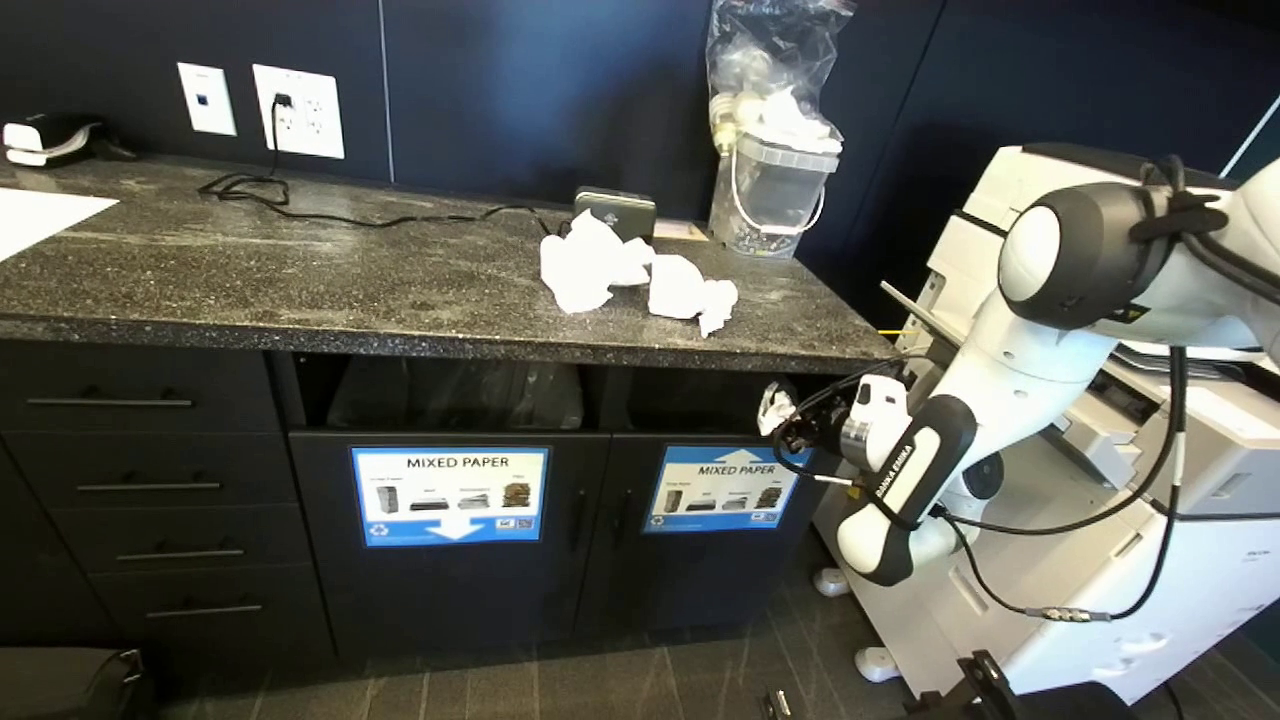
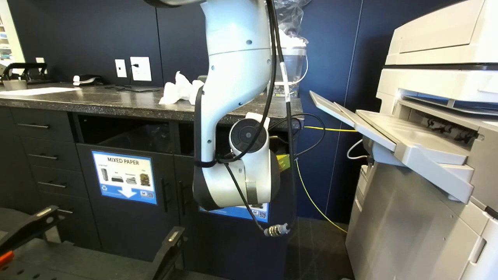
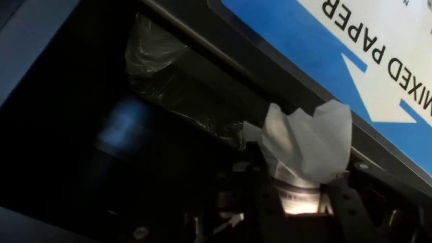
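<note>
A crumpled white paper (image 3: 314,141) is pinched in my gripper, which is shut on it; the same paper (image 1: 776,409) shows as a small white tip in the first exterior view. It hovers at the right-hand bin opening (image 3: 162,117), beside the upper edge of the cabinet door with the MIXED PAPER sign (image 3: 364,48). Inside that opening a clear plastic liner (image 3: 152,46) is visible. Two more crumpled papers (image 1: 588,266) (image 1: 690,294) lie on the dark countertop (image 1: 396,270). The arm hides my gripper in the second exterior view.
On the counter's right end stands a clear bucket (image 1: 768,198) with a plastic bag. A small dark box (image 1: 615,211) sits behind the papers. The left bin opening (image 1: 456,394) is unobstructed. A large printer (image 2: 420,130) stands to the right.
</note>
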